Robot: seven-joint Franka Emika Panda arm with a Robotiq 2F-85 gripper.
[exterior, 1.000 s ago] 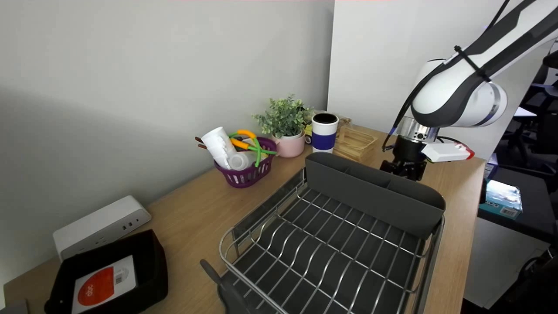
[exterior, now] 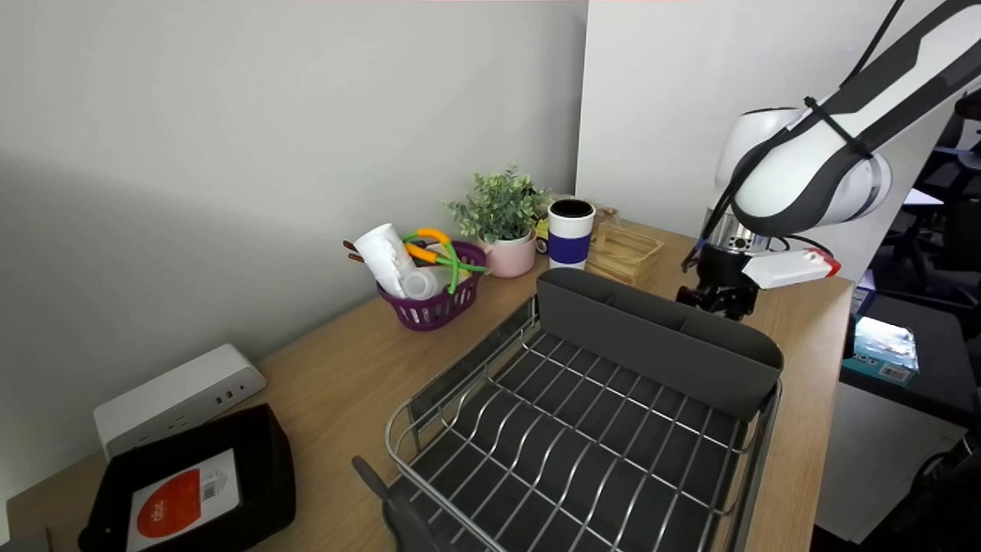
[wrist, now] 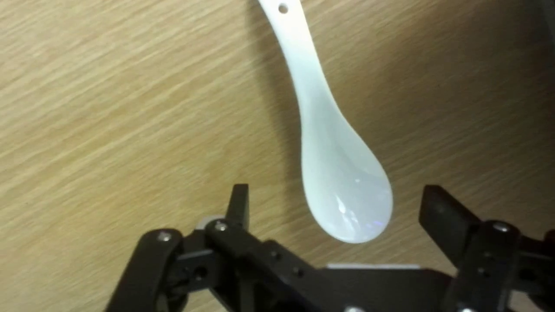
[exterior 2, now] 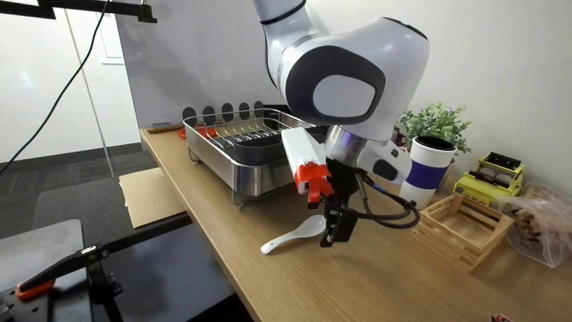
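Note:
On the wooden table lies a white spoon (wrist: 335,156), its bowl toward my gripper and its holed handle pointing away in the wrist view. The two black fingers stand wide apart, one on each side of the bowl's end, and nothing is held between them. In exterior view 2 the gripper (exterior 2: 331,240) hangs low beside the bowl of the spoon (exterior 2: 295,234). From exterior view 1 the dish rack hides the spoon, and only the upper part of the gripper shows.
A dish rack (exterior: 588,432) with a grey utensil holder (exterior: 653,340) stands close to the arm. A tall cup (exterior 2: 426,171), a wooden crate (exterior 2: 466,225) and a yellow toy (exterior 2: 490,185) occupy the wall side. Bare table (exterior 2: 343,284) lies in front; its edge is near the spoon's handle.
In exterior view 1 the arm's wrist and gripper have shifted slightly to the right and a touch lower. The table objects there have stayed where they were.

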